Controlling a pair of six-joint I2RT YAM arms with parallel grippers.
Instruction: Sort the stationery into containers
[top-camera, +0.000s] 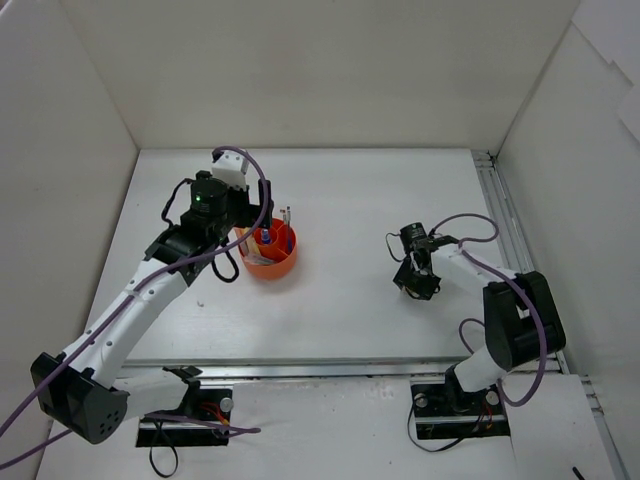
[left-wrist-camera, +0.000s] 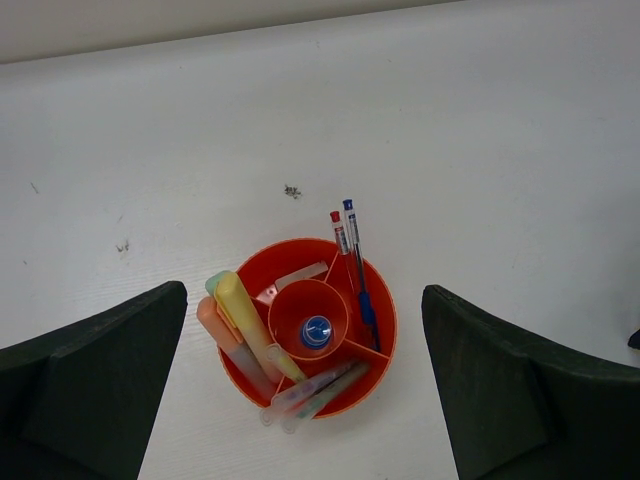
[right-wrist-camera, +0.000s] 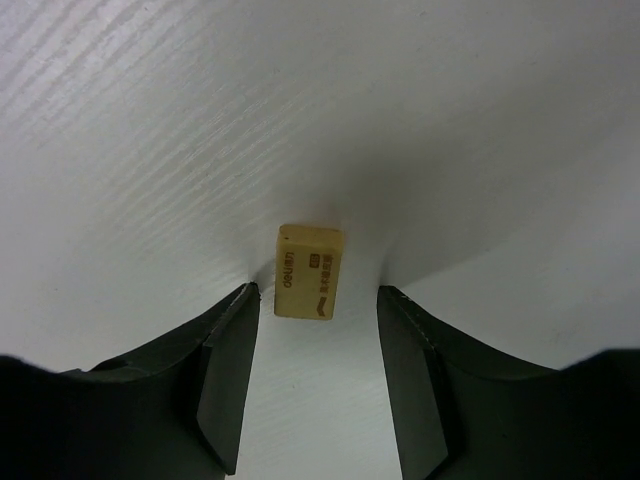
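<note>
An orange divided organiser (top-camera: 268, 265) holds highlighters (left-wrist-camera: 247, 325), pens (left-wrist-camera: 358, 280) and a blue-capped item (left-wrist-camera: 316, 330) in its centre. My left gripper (top-camera: 258, 200) hangs above it, open and empty. On the right of the table, a small tan eraser (right-wrist-camera: 307, 272) with printed lettering lies on the white surface, mostly hidden in the top view. My right gripper is low over it, open, with one fingertip on either side of the eraser and visible space between.
The white table (top-camera: 340, 200) is clear between the organiser and the right arm. Walls bound the back and both sides, and a metal rail runs along the right edge.
</note>
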